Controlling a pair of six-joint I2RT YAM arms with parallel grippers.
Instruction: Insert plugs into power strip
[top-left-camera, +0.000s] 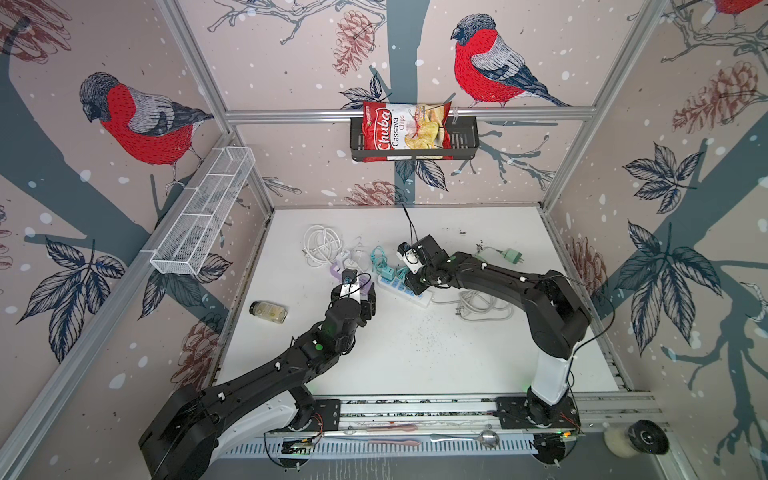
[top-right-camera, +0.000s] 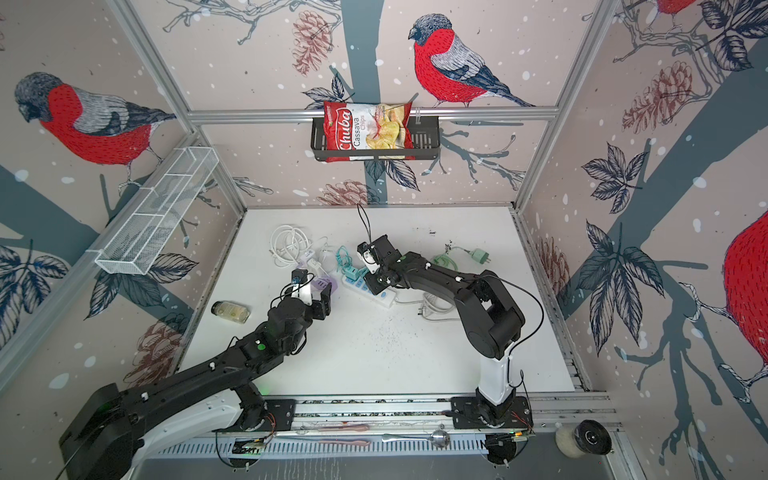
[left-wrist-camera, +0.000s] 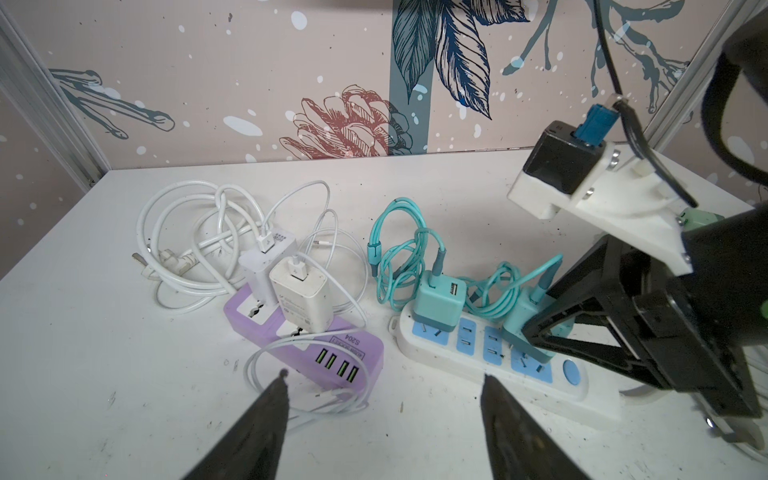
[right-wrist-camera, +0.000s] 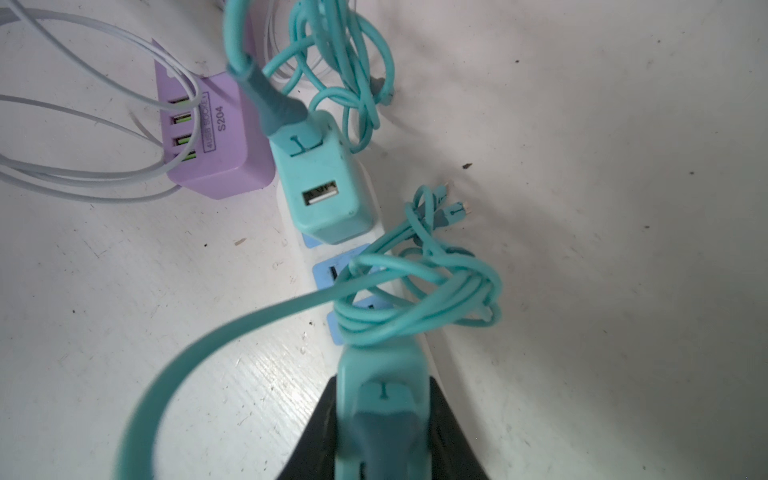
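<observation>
Between the fingers of my right gripper is a teal charger (right-wrist-camera: 382, 368), gripped from both sides. In the left wrist view this charger (left-wrist-camera: 524, 324) is tilted over the right-end sockets of the white power strip (left-wrist-camera: 472, 352); whether its pins touch the sockets is hidden. A second teal charger (left-wrist-camera: 439, 301) stands upright at the strip's left end. My left gripper is open and empty, in front of the purple power strip (left-wrist-camera: 368, 348). That strip carries two white chargers, the nearer (left-wrist-camera: 302, 296) and the farther (left-wrist-camera: 266, 260).
Bundled teal cable (right-wrist-camera: 448, 300) lies over and beside the white strip's middle sockets. A coiled white cord (top-left-camera: 484, 304) lies to the right, a green plug (top-left-camera: 512, 256) at the back right, and a jar (top-left-camera: 268, 311) at the left. The front table is clear.
</observation>
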